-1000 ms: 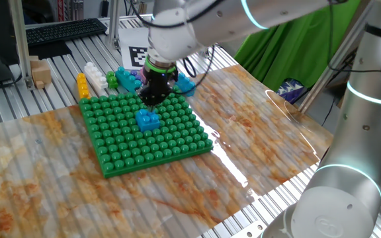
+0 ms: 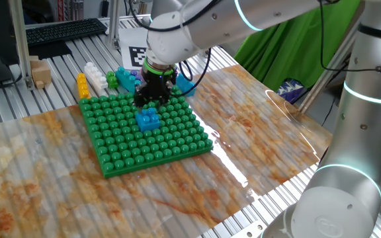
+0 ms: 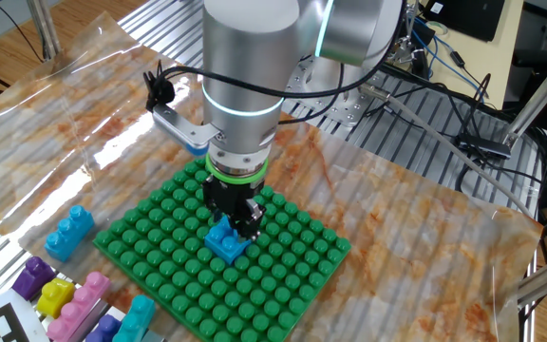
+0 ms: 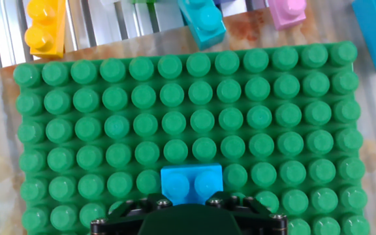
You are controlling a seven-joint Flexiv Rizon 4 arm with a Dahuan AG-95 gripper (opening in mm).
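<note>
A blue brick (image 2: 148,119) is seated on the studs of the green baseplate (image 2: 114,142), near its middle. My gripper (image 2: 152,100) stands open just above and behind the brick in exterior view 1, its black fingers spread. In exterior view 2 the gripper (image 3: 235,224) partly covers the same blue brick (image 3: 224,245). From the wrist view, two studs of the blue brick (image 4: 192,176) show in front of the gripper, and the rest is hidden under it. No brick is seen lifted between the fingers.
Beyond the baseplate lie loose bricks: a yellow one (image 2: 83,86), a white one (image 2: 96,76), a pink one (image 3: 80,306) and a blue one (image 3: 69,233), among several. A sheet with a black marker (image 2: 137,56) lies behind. The marbled tabletop is free in front and at both sides.
The gripper's fingers, close together before, have spread apart. The arm has shifted very slightly. The blue brick has stayed in place on the baseplate.
</note>
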